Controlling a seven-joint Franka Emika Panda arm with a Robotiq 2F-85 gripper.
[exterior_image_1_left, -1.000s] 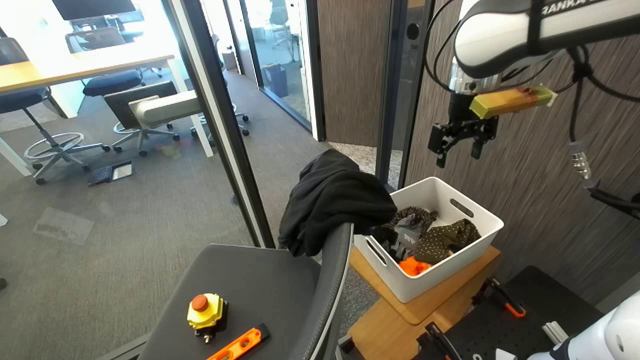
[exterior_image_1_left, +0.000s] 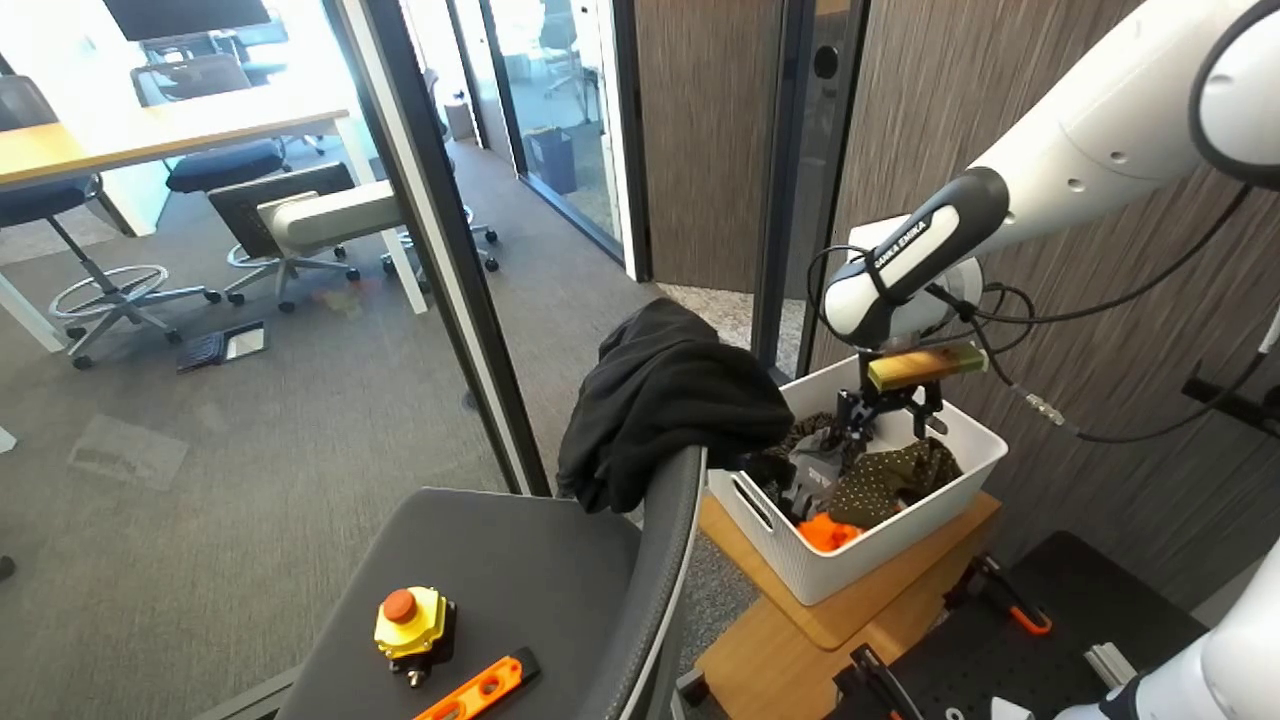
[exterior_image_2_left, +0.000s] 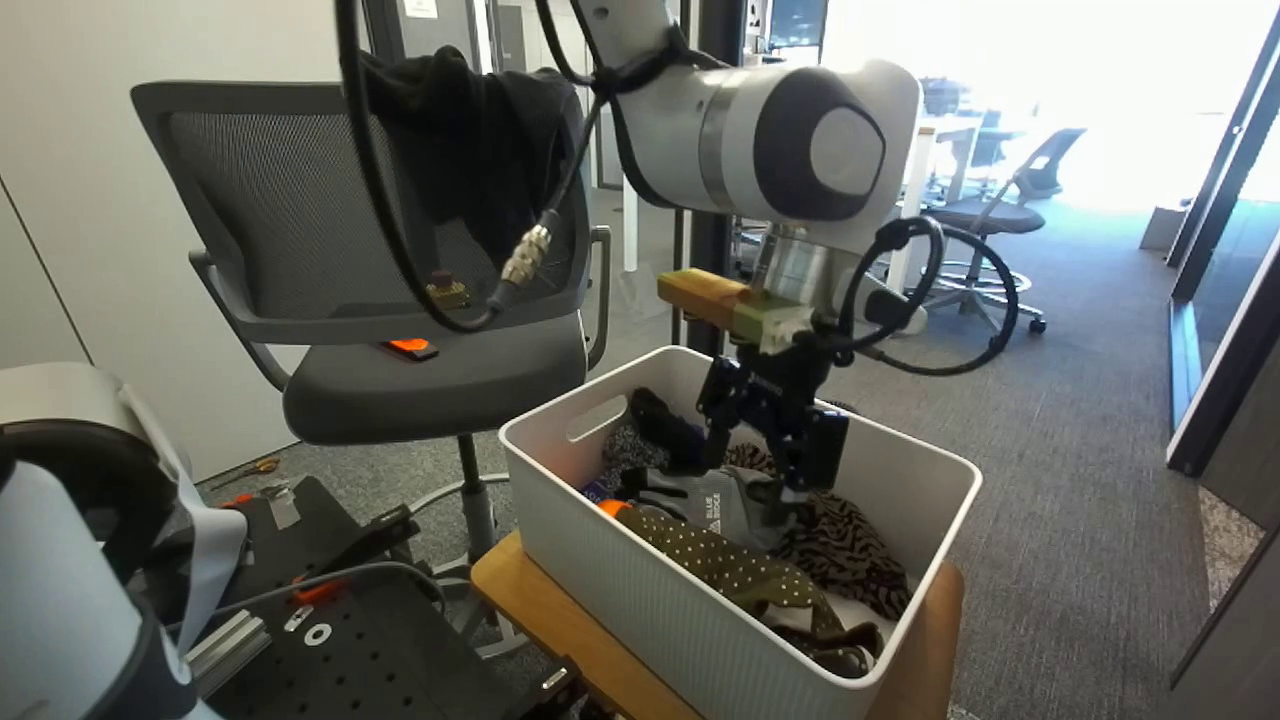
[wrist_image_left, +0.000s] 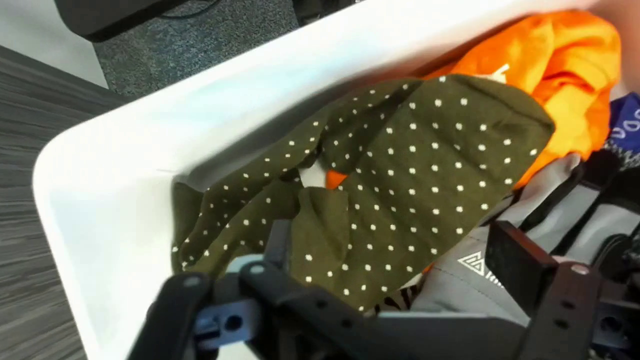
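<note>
My gripper (exterior_image_2_left: 762, 480) hangs inside the white basket (exterior_image_2_left: 672, 600), fingers apart with nothing between its fingers. Just below it lies a bunched olive cloth with white dots (wrist_image_left: 420, 174), which fills the middle of the wrist view. A grey garment with a white logo (wrist_image_left: 474, 282) is under one finger pad (wrist_image_left: 519, 264) in that view; whether they touch I cannot tell. An orange cloth (wrist_image_left: 558, 66) pokes out beyond the dotted one. In the second exterior view, a dark striped cloth (exterior_image_2_left: 846, 558) lies on the basket's far side.
The basket stands on a wooden stool (exterior_image_1_left: 828, 630). Its high walls surround the gripper. Beside it is a grey chair (exterior_image_1_left: 504, 564) with a black jacket (exterior_image_1_left: 672, 396) over its back, and a black tool board (exterior_image_1_left: 1056, 612) is on the other side.
The arm has come down and toward the basket; my gripper was above its rim and is now inside it. The cloths look unmoved.
</note>
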